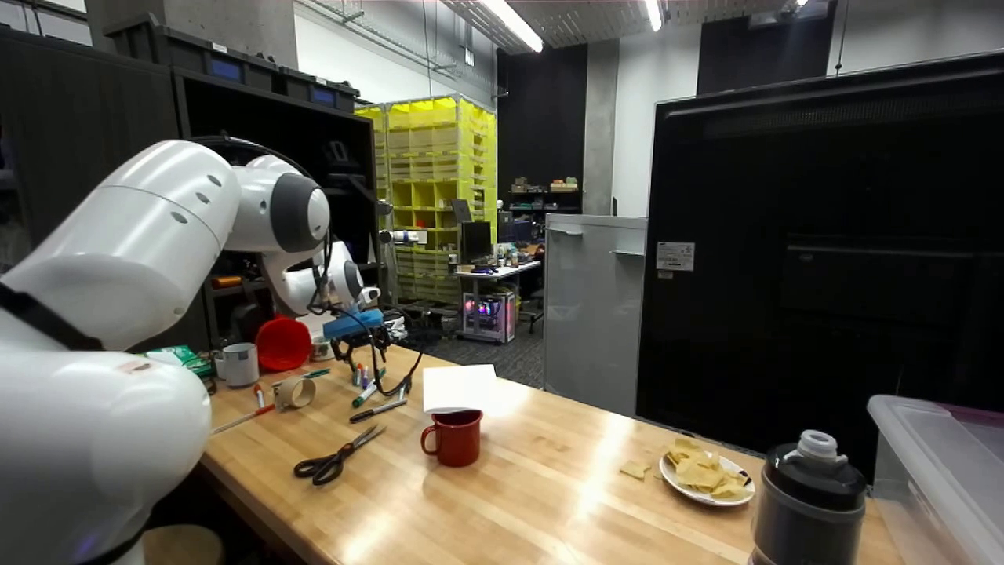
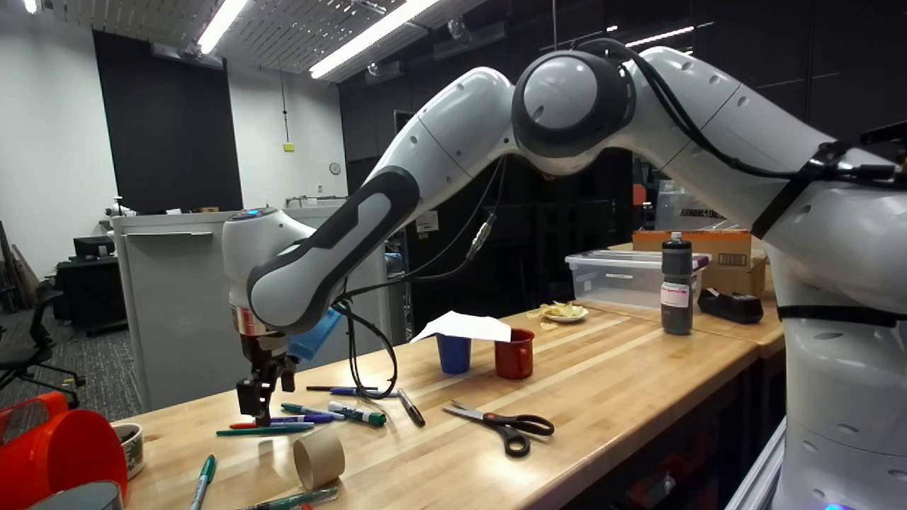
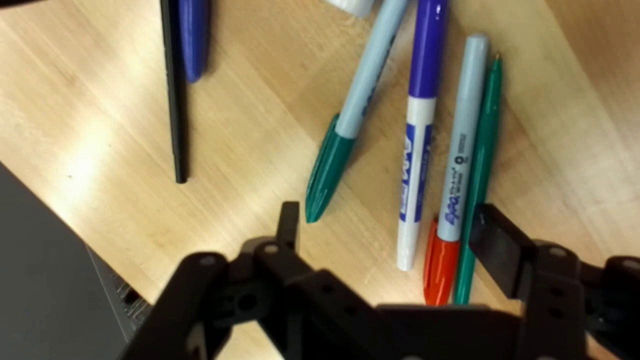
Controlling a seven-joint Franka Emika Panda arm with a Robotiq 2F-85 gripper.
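Note:
My gripper stands open over the markers, one finger on each side of the group in the wrist view. Between or just ahead of the fingers lie a blue-and-white marker point(image 3: 415, 156), a red-capped grey marker point(image 3: 459, 150) and a slim green pen point(image 3: 484, 132). The right finger point(image 3: 501, 249) overlaps the green pen in this view; whether it touches cannot be told. A green-capped grey marker point(image 3: 354, 114) lies further left, ahead of the left finger point(image 3: 289, 225). In exterior view 2 the gripper point(image 2: 267, 398) hangs low, close above the pens.
A black pen point(image 3: 175, 102) and a blue pen point(image 3: 193, 36) lie to the left. Scissors point(image 2: 502, 421), a tape roll point(image 2: 319, 457), a red mug point(image 2: 514, 355) and a blue cup point(image 2: 455, 353) under paper point(image 2: 465, 326) share the table. Table's middle holds the red mug, the blue cup under the paper and the scissors.

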